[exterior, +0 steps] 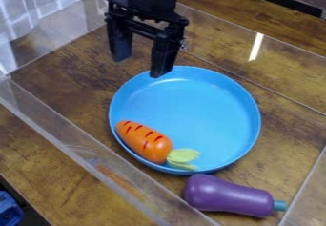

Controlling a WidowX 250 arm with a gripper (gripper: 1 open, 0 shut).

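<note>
My black gripper (143, 51) hangs over the upper middle, just above and behind the back rim of a blue plate (192, 115), its two fingers spread wide with nothing between them. An orange toy carrot (148, 144) with pale green leaves lies on the front left of the plate. A purple toy eggplant (230, 194) lies on the wooden floor in front of the plate, to the right.
Clear plastic walls (57, 10) edge the wooden surface (76, 72) at the left, front and right. Bare wood lies left of the plate and behind it. A blue object (8, 211) shows at the lower left corner, outside the wall.
</note>
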